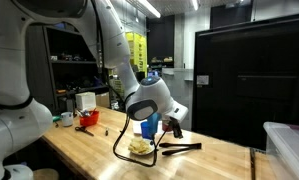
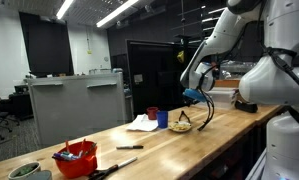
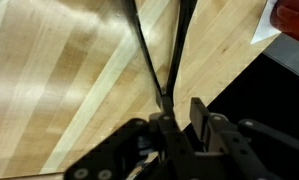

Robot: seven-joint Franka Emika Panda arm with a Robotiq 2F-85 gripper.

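Black tongs [image 1: 179,148] appear to rest on the wooden table, their two arms spread in a narrow V. My gripper [image 1: 175,130] hangs just above them. In the wrist view the tongs [image 3: 149,45] run down to a joined end close to the dark fingertips [image 3: 197,106]. A gap shows between the fingers there, and the gripper looks part open, with no clear grip on the tongs. To the left is a plate with yellow food [image 1: 140,146], beside a blue cup [image 1: 147,129] partly behind the arm.
A red basket [image 2: 76,158] of utensils, more utensils [image 2: 114,166] and mugs occupy the table's other end. In the wrist view a red item [image 3: 291,17] sits at the top right corner. A white bin [image 1: 287,146] stands at the right. The table's front right is bare.
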